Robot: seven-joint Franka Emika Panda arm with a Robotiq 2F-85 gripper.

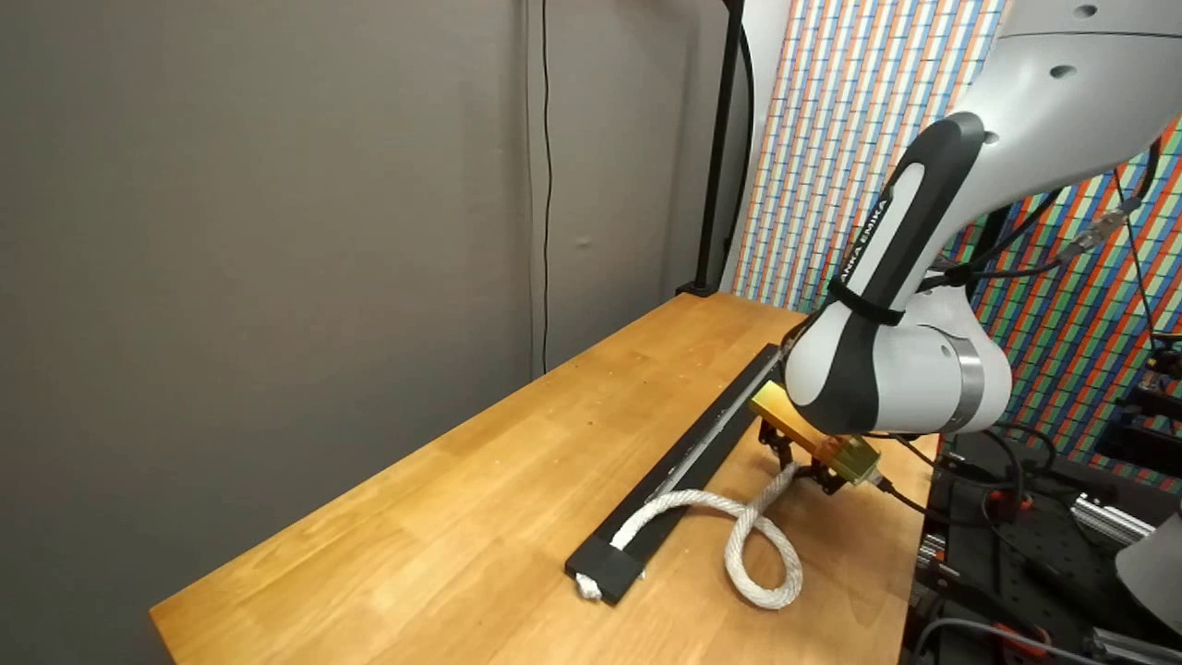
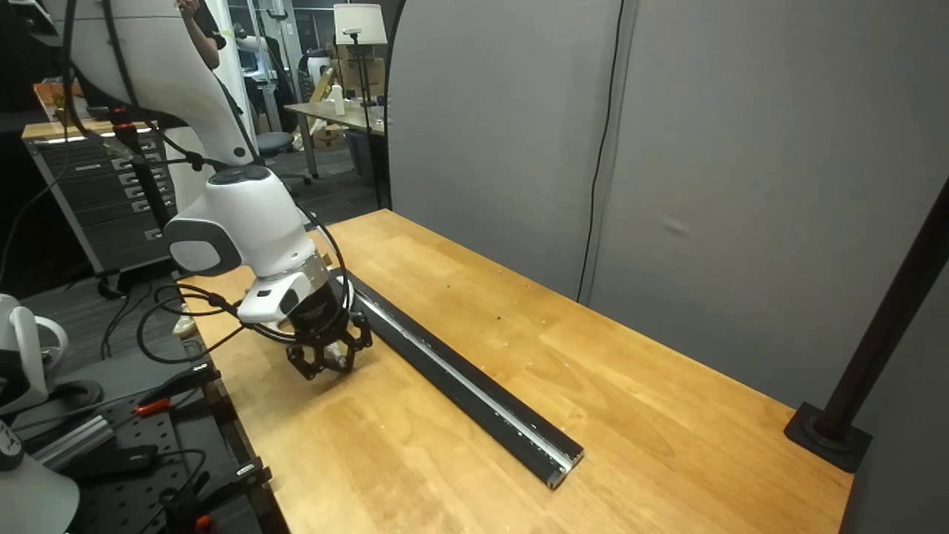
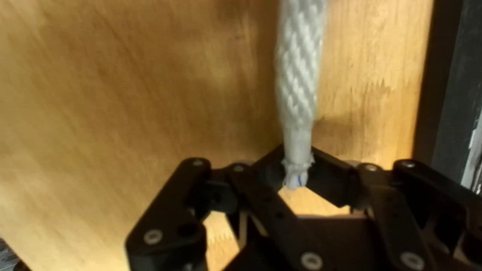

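A white braided rope [image 1: 765, 576] lies on the table in a loop that crosses over itself. Its other end is fixed at the near end of a long black channel [image 1: 709, 427] with a grey strip along its middle. My gripper is shut on the free, taped tip of the rope [image 3: 299, 81], low above the wood. In the wrist view the frayed tip pokes slightly past the fingers [image 3: 334, 178]. From the far side, the gripper [image 2: 329, 360] hides most of the rope.
The wooden table [image 1: 476, 465] is clear on the far side of the channel. A black post [image 2: 841, 418] stands at one table corner. Beside the table's edge lies a dark equipment platform with cables [image 2: 160, 427]. A loose cable [image 2: 164, 311] hangs from the wrist.
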